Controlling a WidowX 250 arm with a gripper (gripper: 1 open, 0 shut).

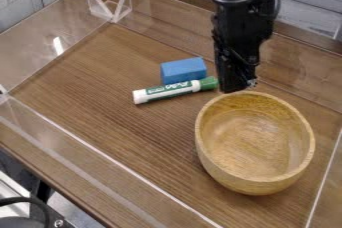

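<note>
My gripper [233, 80] hangs from the black arm just above the back-left rim of a large tan bowl [254, 160], near the right end of a white-and-green tube [170, 91]. It looks shut, with nothing visible between its fingers, though the tips are small and dark. A blue block [183, 70] lies on the wooden table just behind the tube, to the left of the gripper.
The left and back of the table [94, 92] are mostly bare. A light rail or strip lies at the upper left edge. A dark cable [27, 202] shows at the lower left corner.
</note>
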